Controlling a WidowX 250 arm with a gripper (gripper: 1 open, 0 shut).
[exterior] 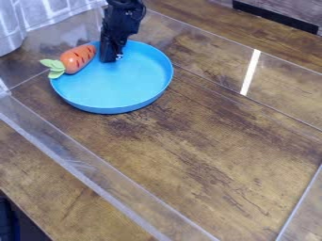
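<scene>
A round blue plate (120,87) rests on the wooden table. On its upper left rim lies an orange toy carrot (77,58) with pale green leaves pointing down-left. My black gripper (111,56) reaches down from the top of the view to the plate's back edge, just right of the carrot. It looks shut, though it is dark and small; nothing shows held between its fingers.
Clear plastic edging runs along the table's left side, with a white translucent object (10,19) at the top left. The wooden surface right of and below the plate is clear.
</scene>
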